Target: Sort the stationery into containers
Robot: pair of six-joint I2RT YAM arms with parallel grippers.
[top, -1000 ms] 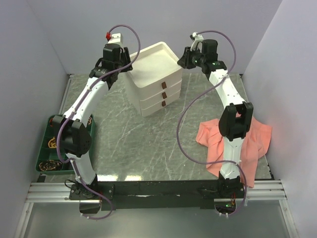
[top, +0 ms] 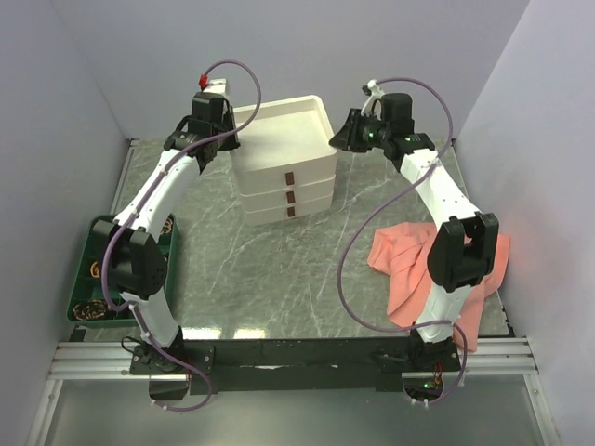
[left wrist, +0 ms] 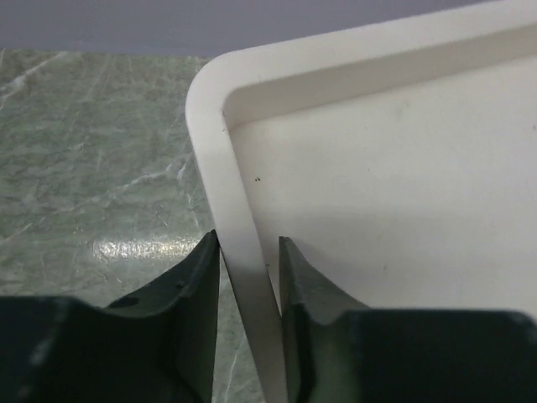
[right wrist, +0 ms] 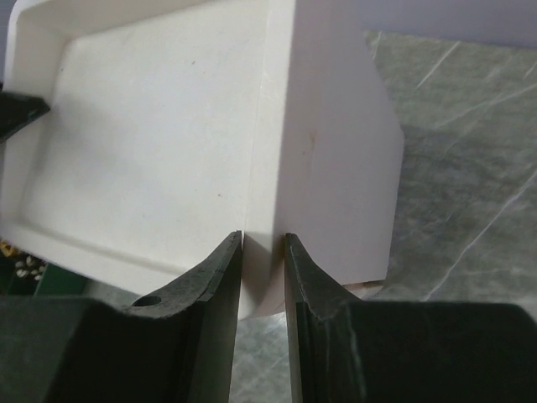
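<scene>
A white three-drawer box point(top: 286, 177) with brown pulls and a shallow top tray stands at the back middle. My left gripper point(top: 232, 139) is at its left rim; in the left wrist view the fingertips point(left wrist: 201, 260) straddle the rim point(left wrist: 237, 210), part open. My right gripper point(top: 339, 141) is at the right corner; in the right wrist view it is shut on the box's rim point(right wrist: 270, 159).
A green tray point(top: 88, 260) with small brown and orange items lies at the front left. A pink cloth point(top: 409, 269) lies at the right. The table's front middle point(top: 270, 288) is clear. Walls stand behind and at both sides.
The box has turned to face more squarely forward, its right side coming toward the front. My right arm moved forward with it, and my left gripper shifted slightly forward and down.
</scene>
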